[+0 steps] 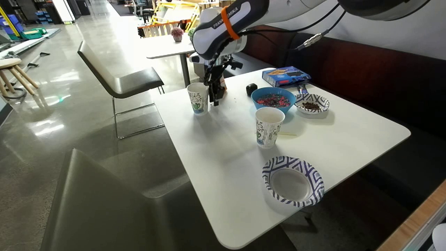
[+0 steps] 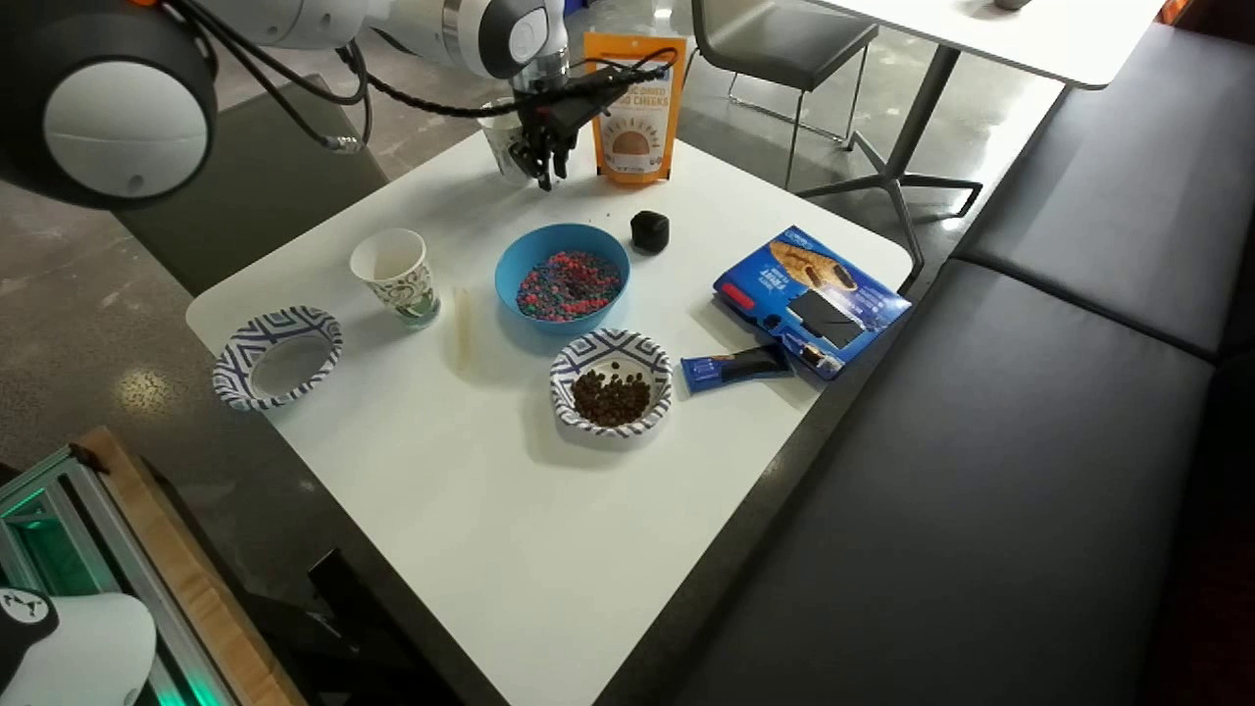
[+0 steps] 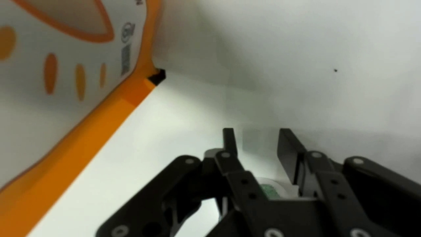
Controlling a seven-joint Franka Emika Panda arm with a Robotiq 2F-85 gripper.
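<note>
My gripper is open, its two black fingertips apart with white table and part of a white, green-marked thing showing between them. In the second exterior view it hangs low over the far end of the table, between a patterned paper cup and an orange-and-white snack pouch. The cup stands close beside the gripper; I cannot tell whether they touch. In the wrist view the pouch fills the left side, apart from the fingers, and part of a white, green-marked thing shows low behind them.
Mid-table stand a second cup, a blue bowl of coloured bits and a patterned bowl of brown pieces. An empty patterned bowl, a black lump, a blue box and a blue wrapper lie around. The table's front is clear.
</note>
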